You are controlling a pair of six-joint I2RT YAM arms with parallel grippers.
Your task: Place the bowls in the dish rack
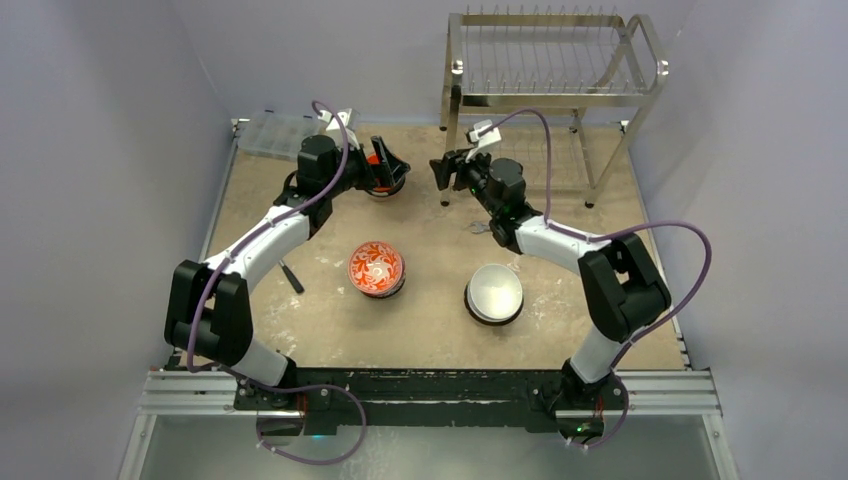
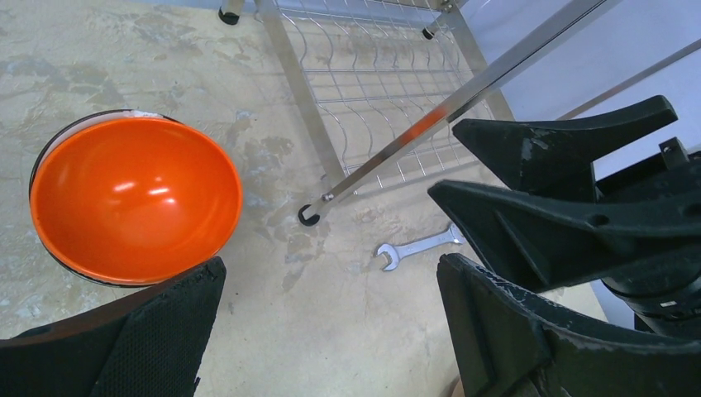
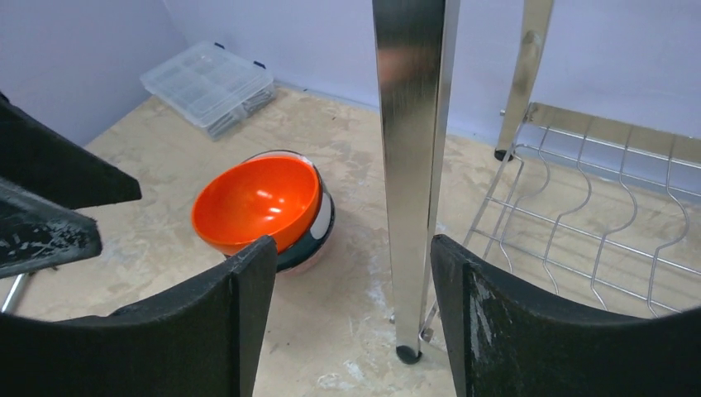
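Note:
An orange bowl [image 2: 136,194] [image 3: 252,203] rests in a dark-rimmed bowl at the back, partly hidden under my left gripper [image 1: 390,165] in the top view. That gripper is open and empty, over and right of the bowl. My right gripper [image 1: 445,165] is beside the dish rack's front-left leg [image 3: 409,174], its fingers apart with nothing held; the bowl lies beyond it. An orange-patterned bowl stack [image 1: 376,266] sits at centre front, a white bowl [image 1: 495,292] on a dark one at front right. The steel dish rack [image 1: 550,100] stands at the back right.
A wrench [image 2: 417,247] lies in front of the rack. A clear plastic box [image 3: 207,83] sits at the back left, and a dark-handled tool [image 1: 294,280] lies at the left. The middle of the table between the stacks is clear.

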